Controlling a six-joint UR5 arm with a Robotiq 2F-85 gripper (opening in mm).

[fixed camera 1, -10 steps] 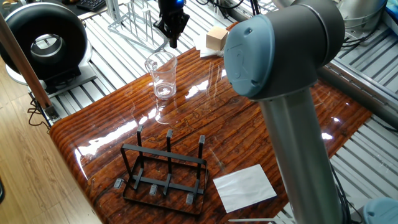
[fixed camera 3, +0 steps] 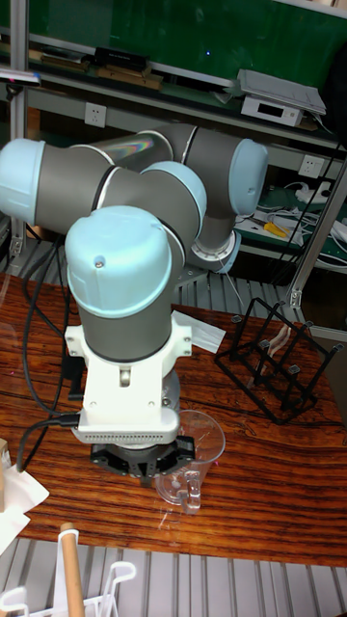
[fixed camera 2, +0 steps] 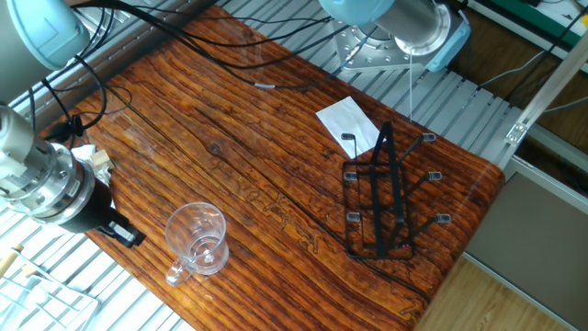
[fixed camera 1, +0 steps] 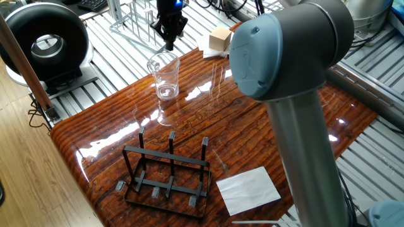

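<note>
A clear, handled cup [fixed camera 1: 165,79] stands upright near the table's far edge in exterior view 1; its handle [fixed camera 2: 177,272] points toward the table edge in exterior view 2. Close by the cup's rim, my black gripper [fixed camera 1: 169,46] hangs with its fingertips together, shut, and nothing shows between them. Exterior view 2 has the gripper [fixed camera 2: 128,234] to the left of the cup [fixed camera 2: 197,241], with a small gap in that view. From exterior view 3, the cup [fixed camera 3: 201,442] is partly hidden behind the gripper [fixed camera 3: 146,473].
A black wire rack [fixed camera 1: 167,183] with upright prongs stands empty beside a white sheet [fixed camera 1: 249,190]. Near the far edge lies a wooden block [fixed camera 1: 219,39] on white paper. Cables [fixed camera 2: 230,60] cross one table corner. Bare tabletop separates cup and rack.
My gripper has shifted slightly left in exterior view 1, closer over the cup's rim. The upper arm has moved slightly right. Cup, rack and sheet have stayed put.
</note>
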